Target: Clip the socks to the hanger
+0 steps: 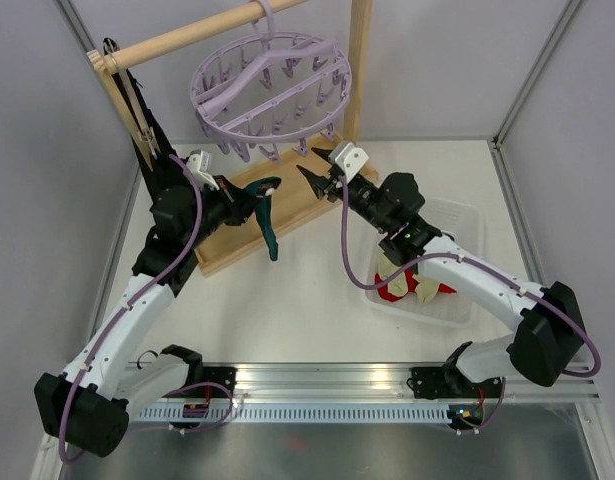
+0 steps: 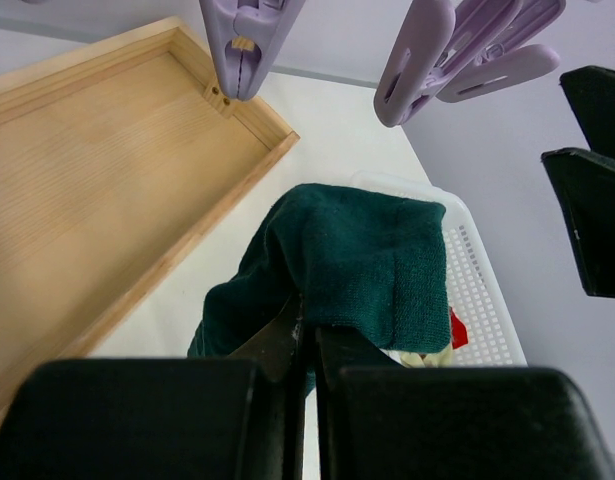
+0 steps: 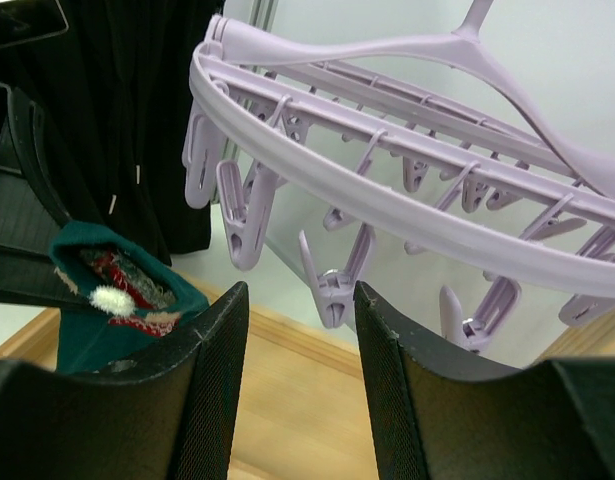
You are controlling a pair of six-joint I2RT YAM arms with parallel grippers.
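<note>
A dark green sock (image 1: pixel 267 215) hangs from my left gripper (image 1: pixel 253 193), which is shut on it. In the left wrist view the sock (image 2: pixel 352 255) bunches up beyond the closed fingers; from the right wrist its opening shows a patterned inside. The round lilac hanger (image 1: pixel 272 95) hangs above, its clips pointing down. My right gripper (image 1: pixel 307 161) stands open just below the hanger's right side. From its wrist, one clip (image 3: pixel 335 290) lines up with the gap between the fingertips, seemingly beyond them; nothing is gripped.
A white basket (image 1: pixel 467 225) at right holds red and cream socks (image 1: pixel 402 280). The wooden stand's bar (image 1: pixel 187 33) carries the hanger, with its base (image 1: pixel 227 245) below. Dark cloth (image 1: pixel 152 140) hangs at the left. The middle of the table is clear.
</note>
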